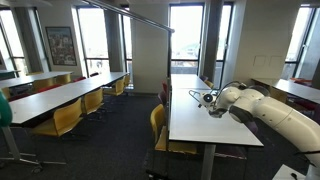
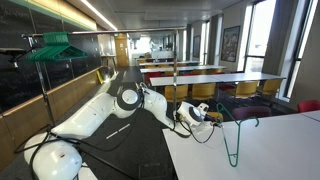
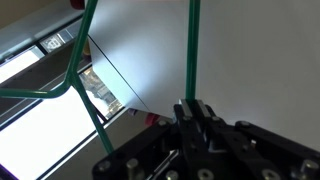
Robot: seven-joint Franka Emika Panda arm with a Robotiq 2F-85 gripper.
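Note:
A green wire-like hanger (image 2: 229, 150) stands out over the white table in exterior view 2, its hook to the right. My gripper (image 2: 214, 124) is shut on one of its bars. In the wrist view, the green hanger (image 3: 193, 50) runs down between the fingers, and more of its frame crosses the left side. From exterior view 1, the gripper (image 1: 208, 104) is raised above the table, with the thin hanger hard to make out there.
Several green hangers (image 2: 60, 48) hang on a metal rack at the upper left of exterior view 2. The rack's post (image 1: 168, 80) rises by the left edge of the white table. Yellow chairs (image 1: 158, 122) stand beside it. Most of the near tabletop is bare.

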